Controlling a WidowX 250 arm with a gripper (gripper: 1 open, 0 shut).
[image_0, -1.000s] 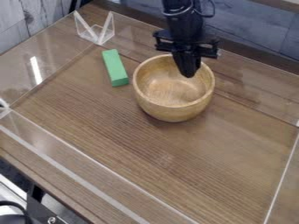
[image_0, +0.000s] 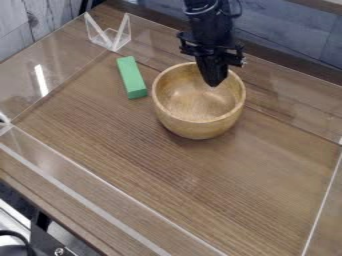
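A round wooden bowl (image_0: 193, 118) sits near the middle of the table. My black gripper (image_0: 211, 72) is over the bowl's back right rim, pointing down, shut, with nothing visible between its fingers. A green block (image_0: 130, 76) lies to the left of the bowl, apart from it.
Clear plastic pieces stand at the back left and along the left edge. The wooden table (image_0: 171, 192) is clear in front of the bowl and to its right. Dark objects are partly visible at the lower left corner, beyond the table's edge.
My gripper has turned a little over the bowl's back rim. The bowl and the green block look unmoved.
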